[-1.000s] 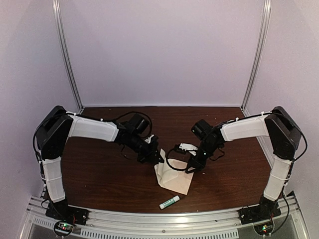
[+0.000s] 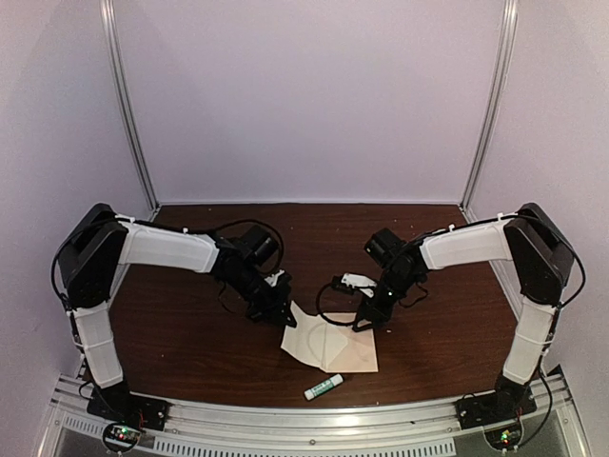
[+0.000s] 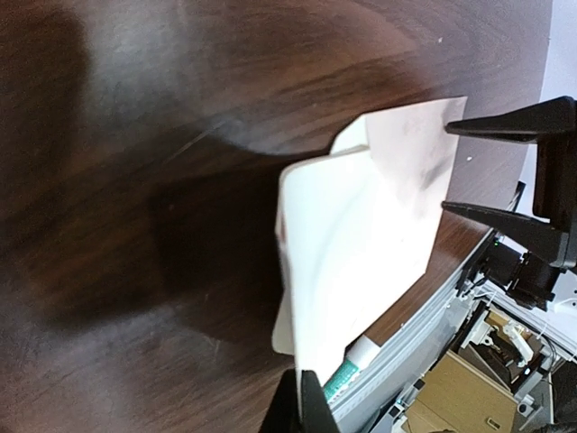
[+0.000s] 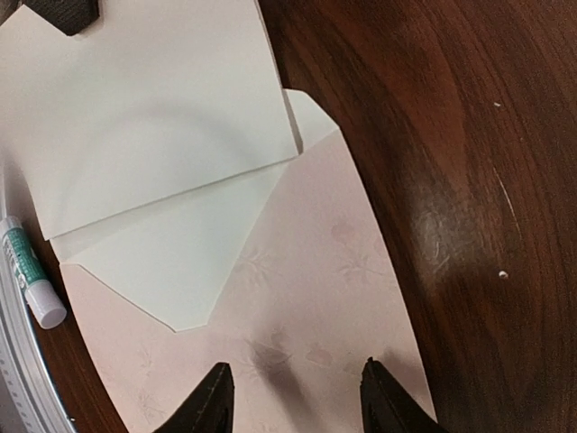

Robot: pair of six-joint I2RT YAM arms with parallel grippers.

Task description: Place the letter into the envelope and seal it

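A white folded letter (image 3: 334,225) lies over the pale pink envelope (image 4: 325,271), whose white flap (image 4: 171,262) shows beneath it. My left gripper is shut on the letter's left edge, which appears slightly raised in the left wrist view. My right gripper stands open above the pink part of the envelope, nothing seen between its fingers; in the left wrist view its two fingers reach over the envelope's far side.
A glue stick (image 2: 323,387) lies in front of the paper, near the aluminium rail (image 2: 285,411) at the table's front. The back and sides of the wooden table (image 2: 190,333) are clear.
My left gripper has moved left and slightly toward the front, drawing the white paper with it. The papers spread wider to the left; the right arm has barely moved.
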